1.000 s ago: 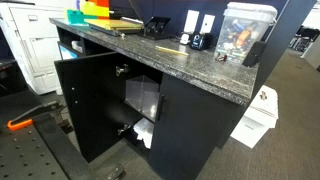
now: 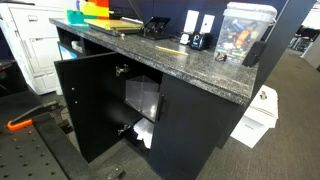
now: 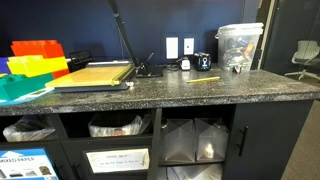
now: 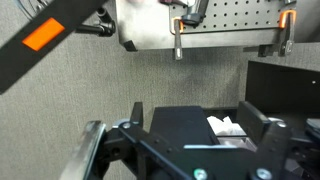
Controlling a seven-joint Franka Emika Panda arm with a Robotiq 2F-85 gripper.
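Note:
A black cabinet under the speckled countertop [image 2: 175,62] has its left door [image 2: 88,105] swung open. Inside, a clear bin [image 2: 142,96] sits on the shelf, with a white bag-like item [image 2: 144,130] below it. The right door [image 2: 190,125] is closed, with a dark vertical handle. In the wrist view my gripper stands open, its fingers wide apart with nothing held. Beyond it lie a dark panel [image 4: 183,128] and a white item [image 4: 226,127], both partly covered by the gripper.
On the counter are colored blocks [image 3: 38,65], a paper cutter [image 3: 95,75], a yellow pencil [image 3: 204,80] and a clear tub [image 3: 238,47]. A white box [image 2: 258,115] stands right of the cabinet. Bare carpet [image 4: 90,90] shows beside the robot's table edge [image 4: 230,40].

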